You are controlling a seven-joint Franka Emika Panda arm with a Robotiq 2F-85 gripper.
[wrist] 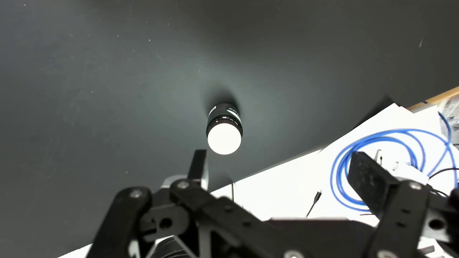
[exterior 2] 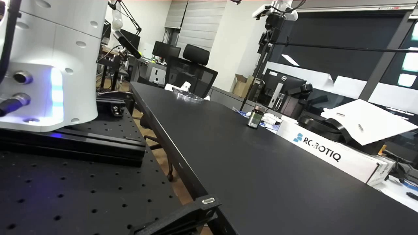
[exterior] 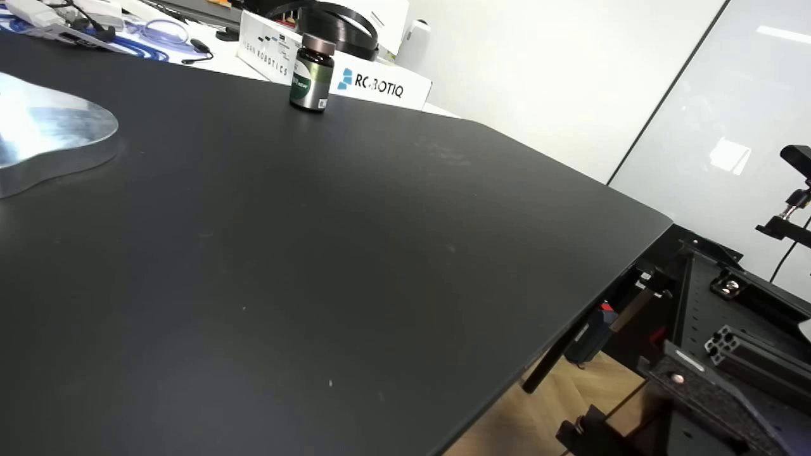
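Observation:
A small dark bottle with a green label (exterior: 308, 82) stands upright on the black table, close to its far edge. From above, in the wrist view, the bottle (wrist: 224, 133) shows a bright round cap. My gripper is open, its two fingers spread wide and nothing between them. The bottle lies outside the gap, just ahead of the left finger (wrist: 198, 165) in that view and apart from it. One exterior view shows the gripper, at the top, above the far edge of the table.
A clear, shiny tray (exterior: 53, 129) sits on the table, also seen as a clear tray (exterior 2: 188, 95) at the far end. Behind the bottle are a white ROBOTIQ box (exterior 2: 313, 143) and a coiled blue cable (wrist: 344, 172). Most of the black table (exterior 2: 243, 168) is bare.

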